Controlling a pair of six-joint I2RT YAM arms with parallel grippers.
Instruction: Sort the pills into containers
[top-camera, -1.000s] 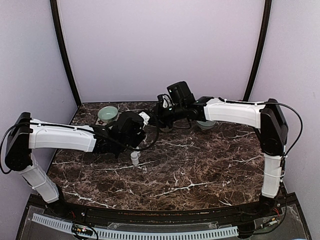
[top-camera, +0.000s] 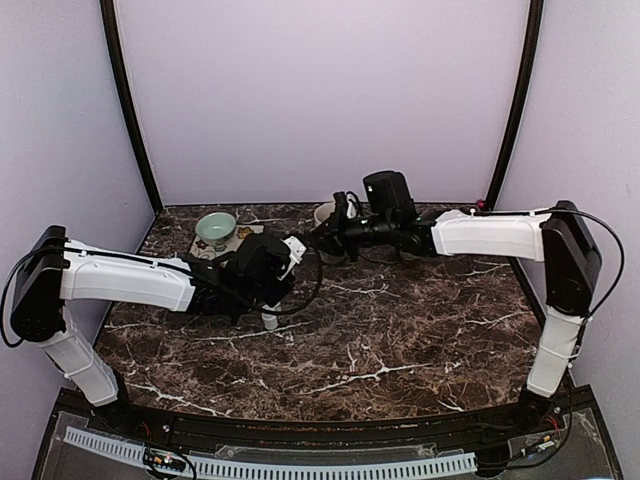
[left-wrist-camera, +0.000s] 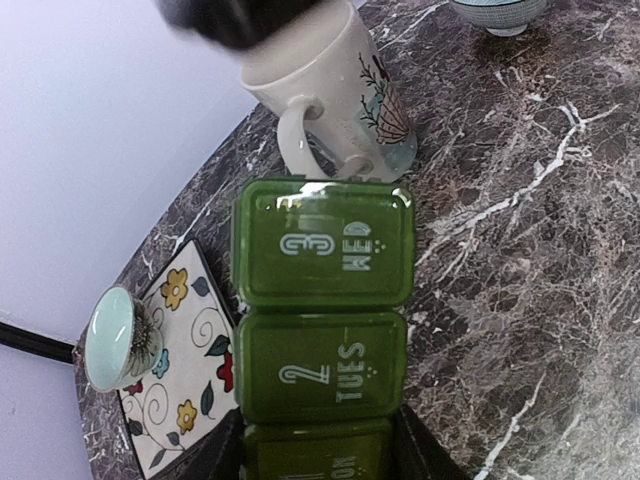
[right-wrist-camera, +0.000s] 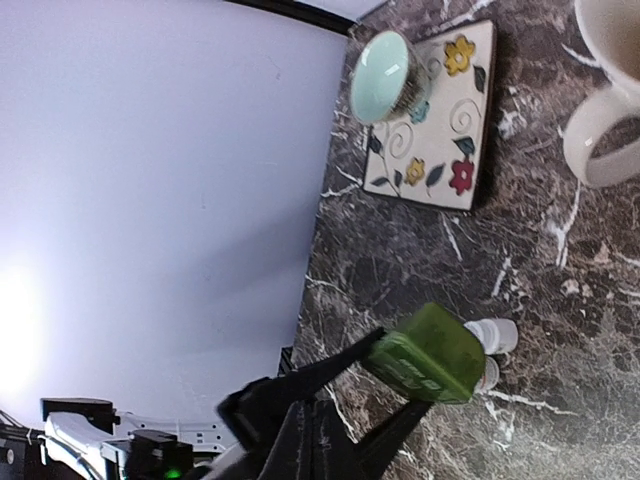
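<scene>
A green weekly pill organizer (left-wrist-camera: 320, 365) is held upright in my left gripper (top-camera: 285, 265), which is shut on it; the lids marked 3 WED and 2 TUES face the left wrist camera and look closed. The same organizer (right-wrist-camera: 425, 355) shows in the right wrist view, above small white bottles (right-wrist-camera: 495, 335). My right gripper (top-camera: 335, 225) is high beside the organizer, to its right in the top view; its fingertips are hard to make out, and a dark blurred shape hangs at the top of the left wrist view. Whether pills are inside the compartments cannot be seen.
A white mug (left-wrist-camera: 355, 100) stands behind the grippers. A pale green cup (right-wrist-camera: 377, 80) sits on a floral tile (right-wrist-camera: 430, 170) at the back left. A bowl (left-wrist-camera: 498, 12) stands at the back right. The front and right of the marble table are clear.
My right arm has moved right and slightly toward the front, away from the organizer. My left gripper has shifted slightly, still holding the organizer.
</scene>
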